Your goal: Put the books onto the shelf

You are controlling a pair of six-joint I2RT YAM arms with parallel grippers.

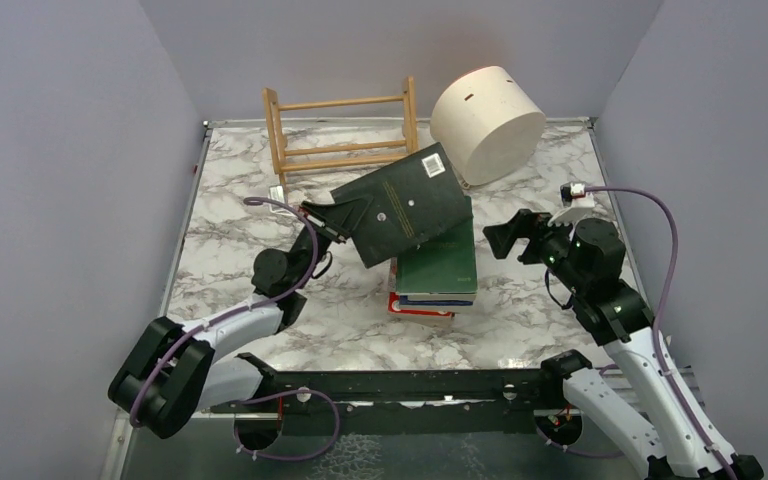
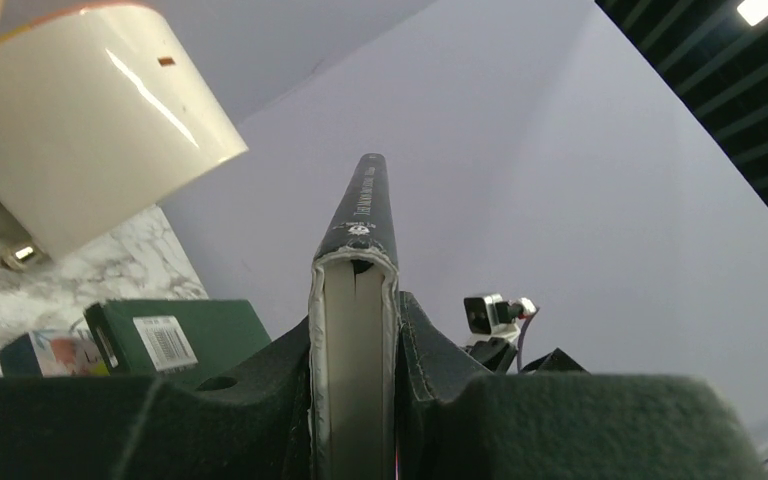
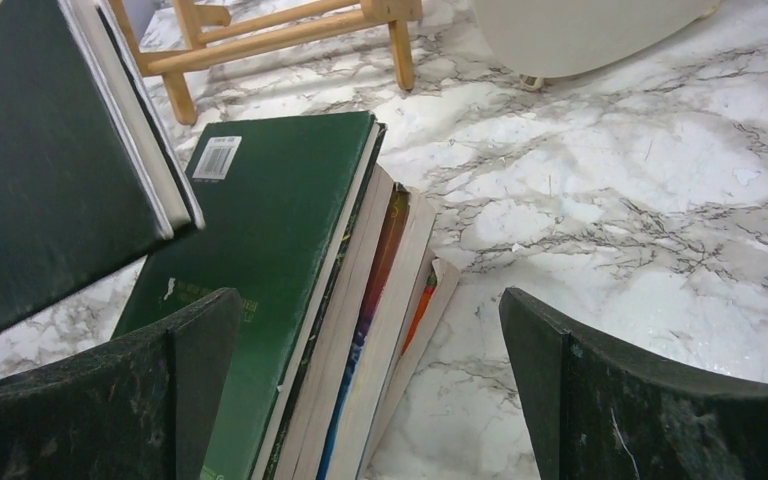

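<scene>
A dark book (image 1: 400, 205) is held aloft by my left gripper (image 1: 336, 221), shut on its spine end; the left wrist view shows that spine (image 2: 358, 210) between the fingers. The book overhangs the upper part of a stack topped by a green book (image 1: 435, 265), with several books of mixed colours beneath, their edges (image 3: 370, 320) visible in the right wrist view. My right gripper (image 1: 508, 232) stands open to the right of the stack, with nothing between its fingers.
An empty wooden rack (image 1: 340, 150) stands at the back. A white cylinder (image 1: 485, 130) sits back right. The marble table (image 1: 230, 220) is clear left and right of the stack.
</scene>
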